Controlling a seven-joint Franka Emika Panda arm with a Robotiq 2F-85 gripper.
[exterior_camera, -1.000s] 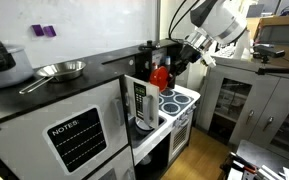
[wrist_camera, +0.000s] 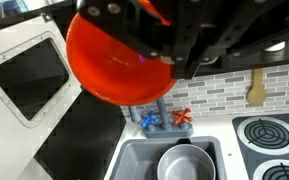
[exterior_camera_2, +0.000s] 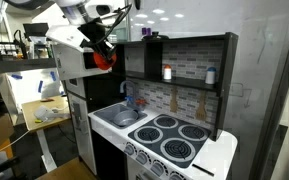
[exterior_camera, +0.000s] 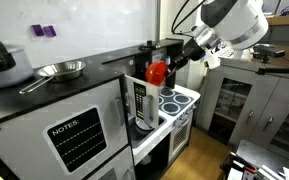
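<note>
My gripper (exterior_camera_2: 106, 54) is shut on a red round object (exterior_camera: 157, 73), apparently a bowl or similar dish. It hangs in the air in front of the counter, well above the sink side. In the wrist view the red dish (wrist_camera: 114, 55) fills the upper left, its rim close to my dark fingers (wrist_camera: 189, 40). The exact grip point is hard to make out. Seen from the second exterior view, the dish (exterior_camera_2: 103, 62) is small and partly covered by the gripper.
Below lies a sink (wrist_camera: 134, 160) holding a metal pot (wrist_camera: 187, 163). Beside it is the stove (exterior_camera_2: 169, 135) with several burners. A white door (exterior_camera: 144, 100) stands open near the sink. The dark shelf (exterior_camera_2: 189, 83) carries shakers, with wooden utensils hanging beneath.
In exterior view 1, the arm has shifted right and the red dish left and slightly upward. More of the dish's round side shows now. The grip on it persists.
</note>
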